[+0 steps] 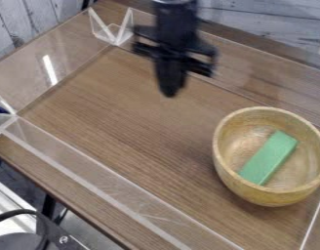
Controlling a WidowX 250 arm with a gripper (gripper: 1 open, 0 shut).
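Note:
A tan bowl point(230, 137) sits at the right of the wooden table, holding a green rectangular block point(268, 157). My dark gripper point(172, 68) hangs blurred over the back middle of the table, up and to the left of the bowl and apart from it. I cannot make out anything between its fingers; it looks shut.
The wooden table point(104, 132) is bare across its middle and left. A clear angular piece point(110, 29) stands at the back left. A dark cable point(26, 220) lies at the lower left corner.

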